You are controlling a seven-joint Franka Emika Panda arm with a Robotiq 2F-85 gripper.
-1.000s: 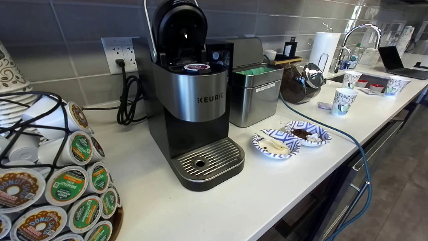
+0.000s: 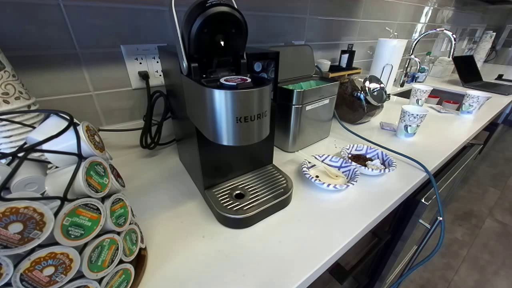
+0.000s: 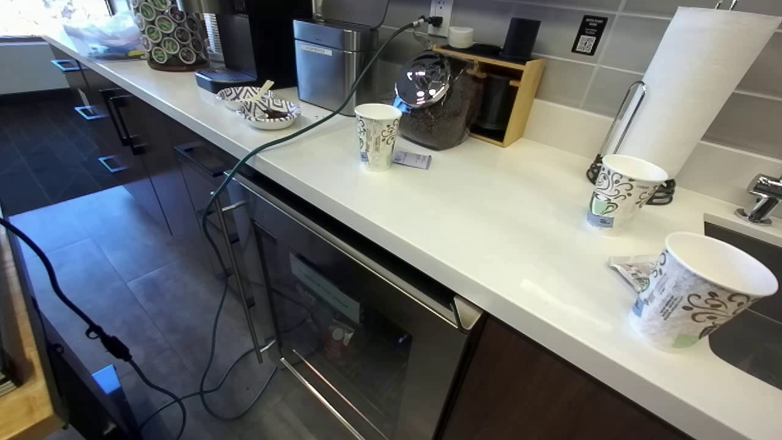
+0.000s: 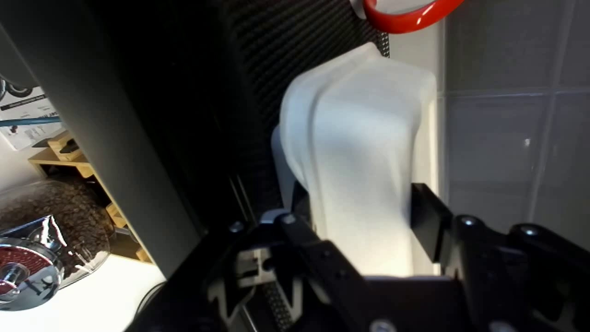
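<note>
My gripper appears in the wrist view only, its black fingers [image 4: 430,221] on either side of a white, soft-looking folded piece [image 4: 359,144], perhaps cloth or paper. It is shut on this piece, whose far end reaches past the fingertips over a black ribbed surface [image 4: 271,55]. Neither exterior view contains the gripper or that piece. The part of it under the gripper body is hidden.
A red-rimmed item [image 4: 406,21] lies just beyond the white piece. To the left are a dark panel [image 4: 110,127] and a coffee-bean jar [image 4: 61,221]. Elsewhere, a Keurig machine [image 2: 229,113], its lid raised, stands near two patterned bowls [image 2: 331,182]. Several paper cups [image 3: 377,135] occupy the counter.
</note>
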